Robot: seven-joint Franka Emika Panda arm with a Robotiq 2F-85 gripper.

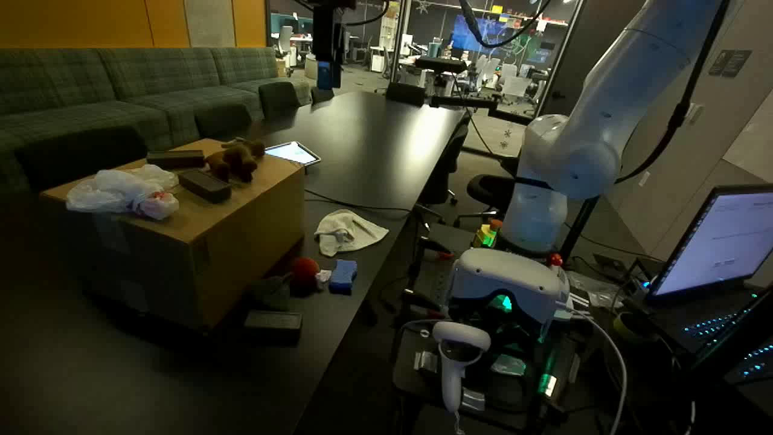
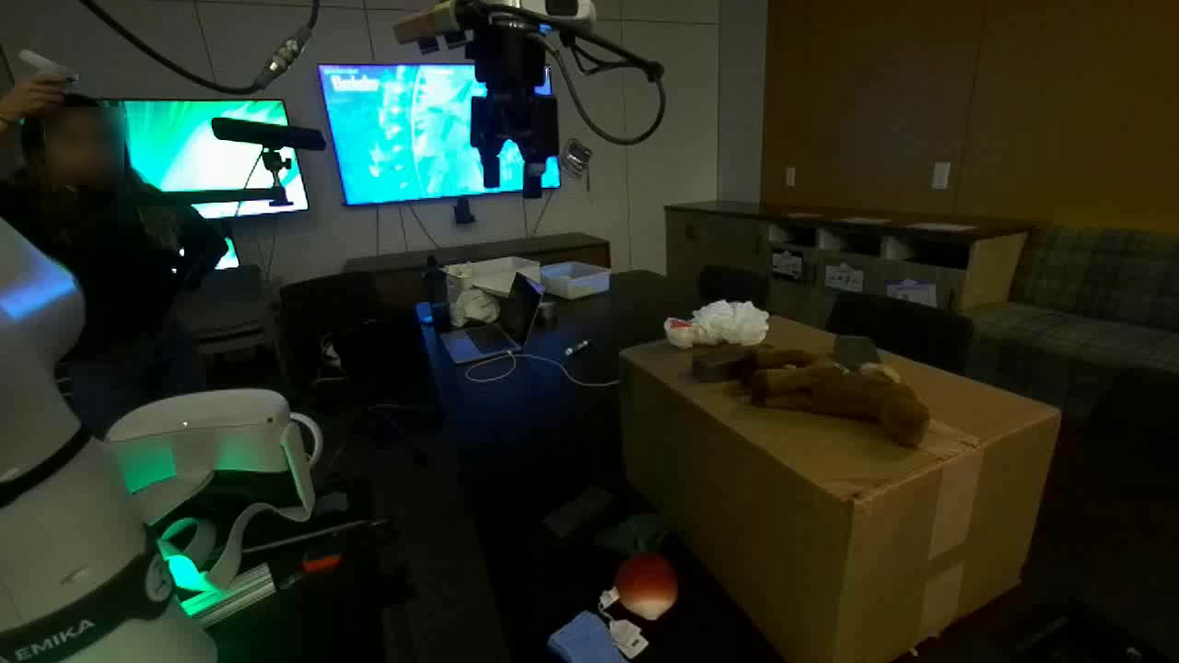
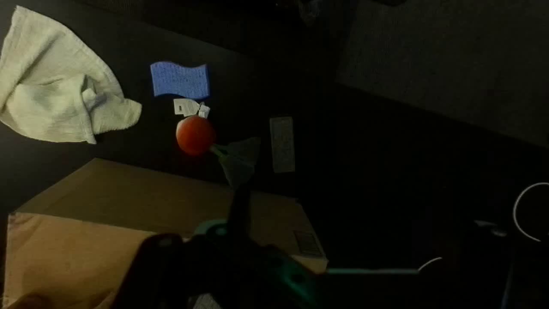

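Note:
My gripper hangs high over the table in exterior view 2, open, its two dark fingers apart with nothing between them. Below it in the wrist view lie a pale cloth, a wavy blue sponge and a red round toy with white tags and a dull green leafy end. A dark flat block rests to the right of the toy. On top of the large cardboard box are a white plastic bag, a brown plush and two dark blocks, one being the nearer block.
The box takes up much of the near table. A tablet stands behind it. Bins and a laptop occupy one table end. A cart with a headset flanks the table. A person stands beyond the arm.

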